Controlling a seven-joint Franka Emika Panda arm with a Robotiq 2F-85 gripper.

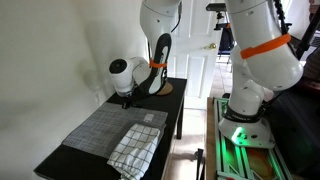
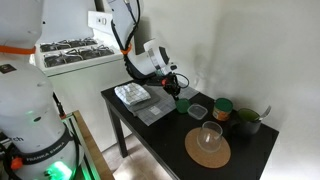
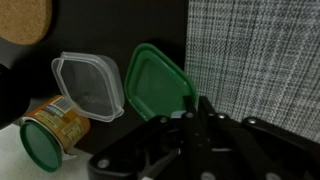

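Observation:
A green shallow lid or dish point(image 3: 158, 82) lies at the centre of the wrist view, its right edge right at the fingertips of my gripper. In the second exterior view, the same green piece point(image 2: 183, 105) is beside my gripper point(image 2: 173, 93), near the mat's edge. The fingertips look close together. Whether the lid's rim sits between them is hard to make out. The first exterior view shows my gripper point(image 1: 127, 103) low at the far end of the grey mat, its tips dark and small.
A clear plastic container point(image 3: 88, 84) and an orange can with a green lid point(image 3: 55, 130) stand close to the green piece. A cork round point(image 2: 206, 146), a clear cup point(image 2: 209, 135) and a dark pot point(image 2: 245, 122) occupy the table beyond. A checked cloth point(image 1: 134, 150) lies on the mat.

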